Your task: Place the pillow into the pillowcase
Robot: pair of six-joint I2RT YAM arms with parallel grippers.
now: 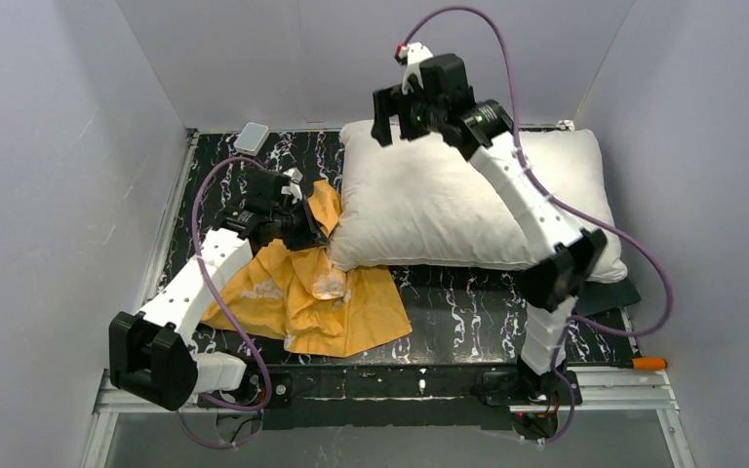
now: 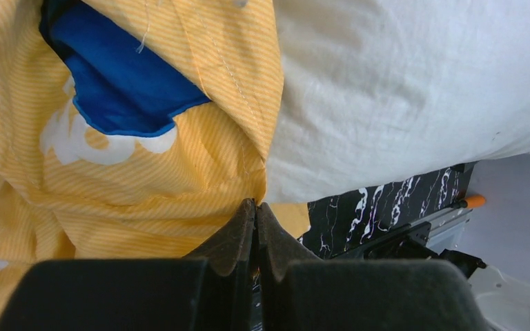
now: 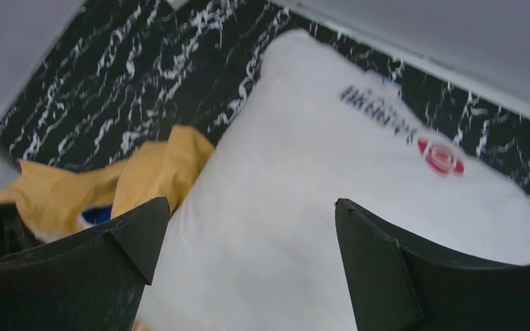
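A plump white pillow fills the right of the table, its lower-left corner against the crumpled yellow pillowcase. My left gripper is shut at that junction; in the left wrist view its fingertips touch the yellow cloth, whose blue printed patch shows, beside the pillow. Whether cloth is between the fingers is unclear. My right gripper is open above the pillow's top left; the blurred right wrist view shows the pillow below it, with nothing held.
A small pale box sits at the back left. Grey walls enclose the table. An orange-handled tool lies at the front right. Bare table shows in front of the pillow.
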